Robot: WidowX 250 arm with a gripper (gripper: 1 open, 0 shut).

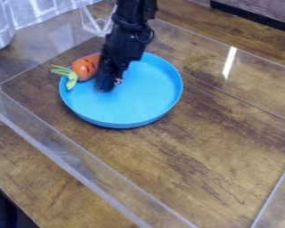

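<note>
A blue plate [133, 98] rests on the wooden table. At its upper-left rim lies an orange carrot [86, 67] with pale green leaves pointing down-left. My dark gripper [107, 78] reaches down from the top over the plate's upper-left part, right beside the carrot and partly covering it. Its fingertips are dark and small; whether anything is between them I cannot tell.
The wooden table [205, 169] is clear to the right of and below the plate. Transparent panels or strips run along the left and right sides, and a white crumpled object is at the top left.
</note>
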